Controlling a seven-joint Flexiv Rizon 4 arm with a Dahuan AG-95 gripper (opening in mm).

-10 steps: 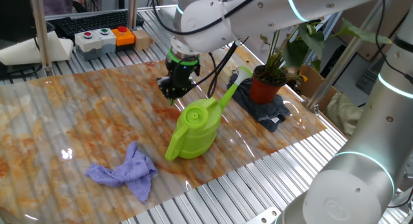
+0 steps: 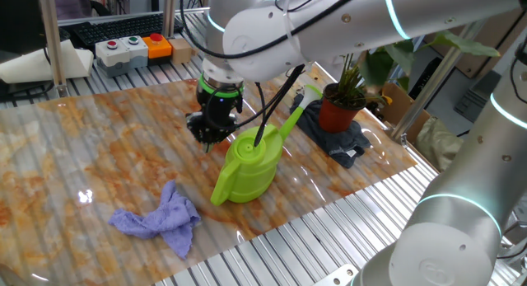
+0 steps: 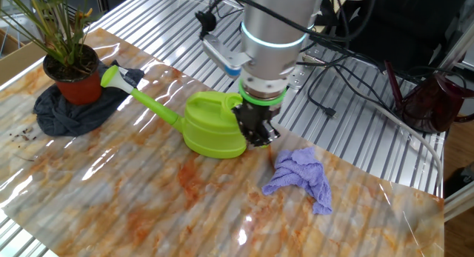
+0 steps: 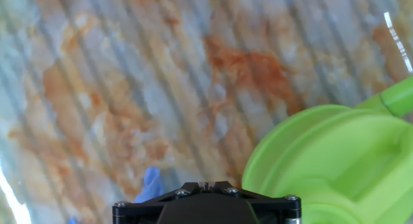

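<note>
A lime-green watering can (image 2: 252, 172) stands upright on the marbled table sheet, its spout reaching toward a potted plant (image 2: 336, 113). My gripper (image 2: 200, 139) hangs beyond the can and a little to its left in exterior view 1. From exterior view 2, the gripper (image 3: 261, 138) overlaps the handle end of the watering can (image 3: 211, 131); whether they touch cannot be told. In the wrist view the can (image 4: 342, 162) fills the lower right, beside the black gripper. No object shows between its fingers, and their opening is unclear. A crumpled purple cloth (image 2: 165, 220) lies apart from the can.
The plant's red pot (image 3: 80, 90) rests on a dark cloth (image 3: 52, 116). A dark red jug (image 3: 429, 101) stands on the slatted metal surface. Button boxes (image 2: 122, 55) sit at the back. Much of the marbled sheet (image 2: 74, 154) is clear.
In exterior view 1 the gripper has shifted left and slightly down in the picture, the arm moving with it. The watering can, cloth and plant have stayed put.
</note>
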